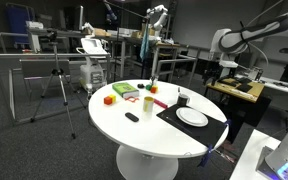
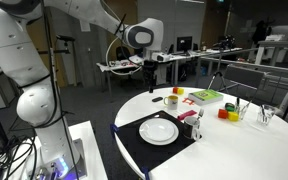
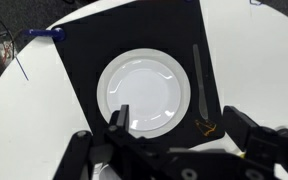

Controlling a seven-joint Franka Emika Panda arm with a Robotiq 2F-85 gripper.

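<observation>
On the round white table (image 1: 114, 120), a white plate (image 1: 192, 117) lies on a black mat (image 1: 204, 128). From the wrist view, the plate (image 3: 144, 92) is empty and a knife (image 3: 199, 85) lies beside it on the mat. My gripper (image 2: 151, 78) hangs well above the table, clear of everything on it. Its dark fingers stand apart in the wrist view, open, with nothing held between them.
A cup with utensils (image 2: 192, 124) and a pale mug (image 2: 171, 101) stand behind the plate. Nearby are a red object (image 1: 159, 103), a dark object (image 1: 132, 117) and a green box (image 1: 124, 88). Bare tabletop extends at the front left.
</observation>
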